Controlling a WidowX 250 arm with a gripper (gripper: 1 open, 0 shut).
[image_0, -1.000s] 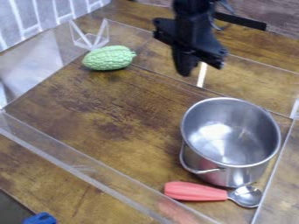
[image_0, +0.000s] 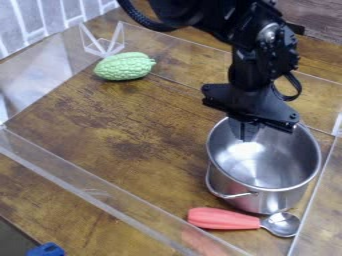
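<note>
My black gripper (image_0: 243, 128) hangs over the back rim of a steel pot (image_0: 267, 175), its fingertips reaching down to the pot's opening at the upper left. The gripper body hides part of the rim, and I cannot tell whether anything is between the fingers or how far they are apart. A spoon with a pink handle (image_0: 222, 218) lies just in front of the pot. A pale green bitter melon (image_0: 123, 67) lies at the back left.
Clear plastic walls surround the wooden surface (image_0: 107, 140), whose middle and left are clear. A blue object (image_0: 44, 249) sits at the lower left corner, outside the plastic wall.
My gripper has moved down and toward the viewer, from above the empty area behind the pot to the pot's back rim. The pot, spoon and melon have stayed put.
</note>
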